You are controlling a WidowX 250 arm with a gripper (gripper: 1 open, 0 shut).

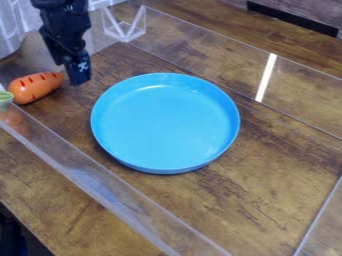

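Note:
My black gripper (70,66) hangs at the upper left, open, just above and to the right of an orange toy carrot (36,85) that lies on the wooden table with its green top at the left edge. A round blue plate (164,121) sits in the middle of the table, to the right of the carrot and apart from it.
Clear plastic panels (122,22) border the work area along the back and lower left. Bare wood (247,190) stretches right of and below the plate.

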